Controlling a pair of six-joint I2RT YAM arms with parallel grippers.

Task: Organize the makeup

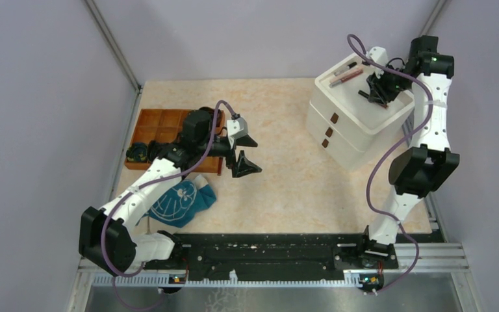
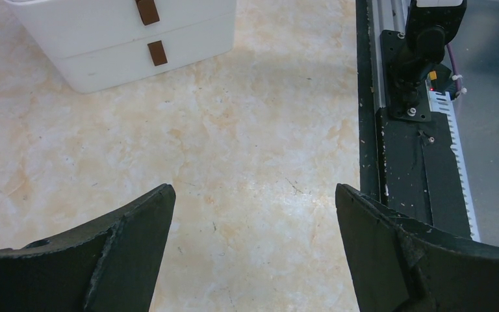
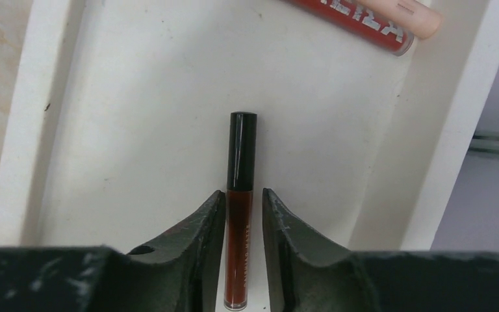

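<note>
A lip gloss with black cap and dark red tube lies in the white top tray of the drawer unit. My right gripper is part open, its fingertips either side of the tube just below the cap. A red tube and a pale pink tube lie further along the tray. My left gripper stands open and empty over the bare tabletop, left of the drawer unit.
An orange compartment organizer with dark round items sits at the left, partly behind my left arm. A blue cloth lies below it. The middle of the table is clear.
</note>
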